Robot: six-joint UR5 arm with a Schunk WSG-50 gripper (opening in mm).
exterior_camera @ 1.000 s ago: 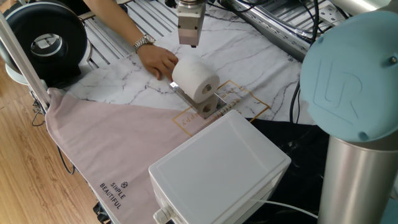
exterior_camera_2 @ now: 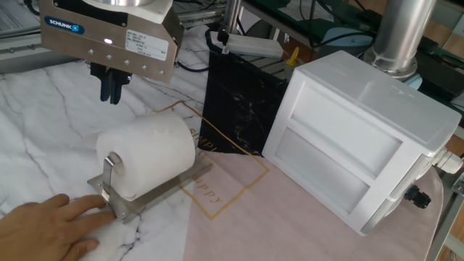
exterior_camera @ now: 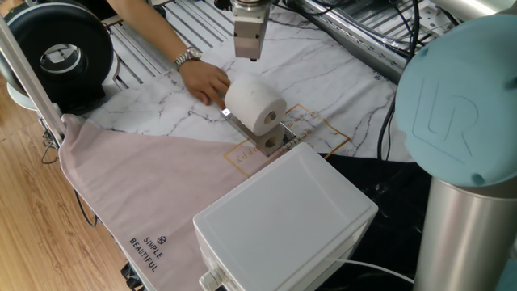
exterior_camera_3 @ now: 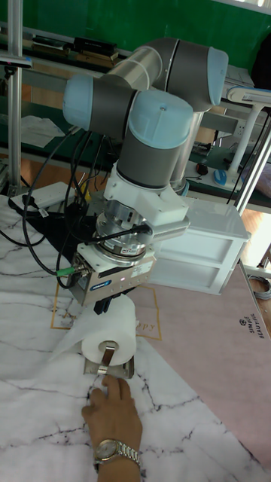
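Observation:
A white paper roll (exterior_camera_2: 148, 154) sits on a metal holder (exterior_camera_2: 132, 208) with a flat base and an upright bracket at its end. A person's hand (exterior_camera_2: 54, 230) is touching the bracket end of the holder. Above and behind the roll, in exterior view 2, hangs my gripper (exterior_camera_2: 110, 100), its two black fingers pointing down, close together and with nothing between them. They stand apart from the roll in that view. In exterior view 3 the gripper (exterior_camera_3: 102, 309) appears just behind the roll (exterior_camera_3: 110, 327), the fingertips partly hidden by it.
A white drawer box (exterior_camera: 287, 217) stands on the cloth, to the right of the roll in exterior view 2. Cables (exterior_camera_3: 32, 217) hang beside the arm, and a metal rail (exterior_camera: 355, 48) runs along one edge.
In exterior view 1 my gripper has drifted slightly to the right over the last second. The roll and its holder have shifted a tiny amount, with the hand still at the holder.

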